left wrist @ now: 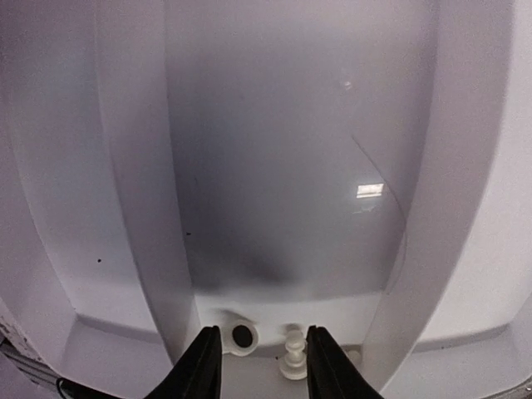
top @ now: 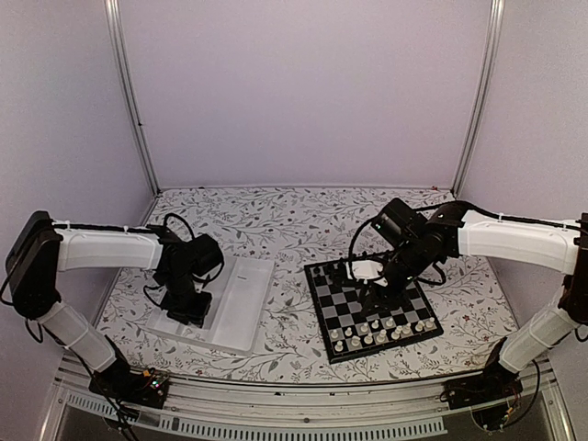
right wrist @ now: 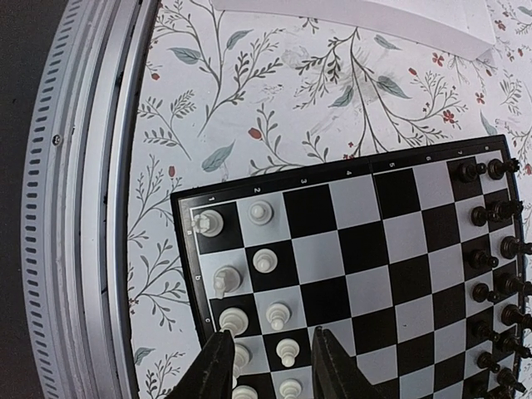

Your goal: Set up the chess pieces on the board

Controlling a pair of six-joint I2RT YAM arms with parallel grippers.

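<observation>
My left gripper hangs over the white compartmented tray. In the left wrist view its fingers are apart, with a white piece lying on its side just beyond the gap and a round white piece with a dark disc beside it; more is partly hidden. My right gripper is open above the chessboard. White pieces stand in two rows along one side, black pieces along the opposite side. Nothing shows clearly held by either gripper.
The floral tabletop is clear at the back and between tray and board. The table's metal front edge runs below both; pale walls enclose the sides and back.
</observation>
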